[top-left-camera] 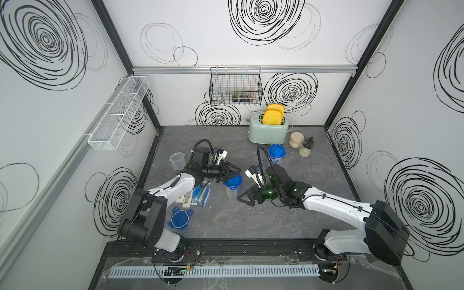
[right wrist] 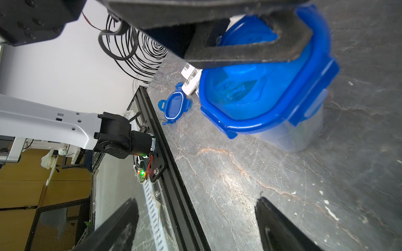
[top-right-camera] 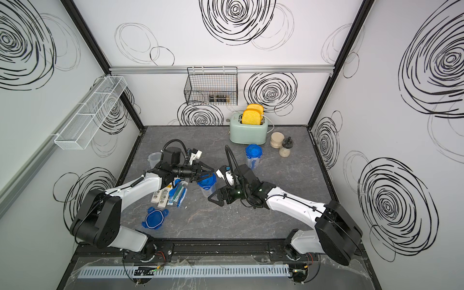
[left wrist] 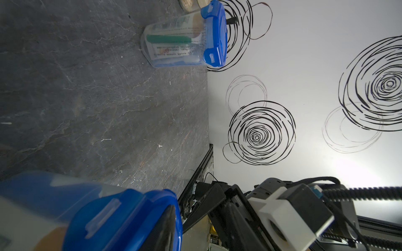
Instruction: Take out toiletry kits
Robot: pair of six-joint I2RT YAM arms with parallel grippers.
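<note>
A clear container with blue lid (top-left-camera: 233,181) stands mid-table, opaque items faintly inside in the left wrist view. My left gripper (top-left-camera: 229,173) is shut on its blue lid, from above. My right gripper (top-left-camera: 245,197) is part open just right of that container, empty. A second lidded container (left wrist: 173,39), packets visible inside, stands behind to the right. On the left lie toiletry packets (top-right-camera: 172,193), a detached blue lid (top-right-camera: 154,219) and an upright clear empty container (top-left-camera: 177,161), partly hidden in the top right view.
A mint toaster (top-left-camera: 268,133) with yellow slices, a beige cup (top-left-camera: 296,139) and a jar (top-left-camera: 306,148) stand at the back right. A black wire basket (top-left-camera: 235,89) and white rack (top-left-camera: 116,113) hang on the walls. The front centre is clear.
</note>
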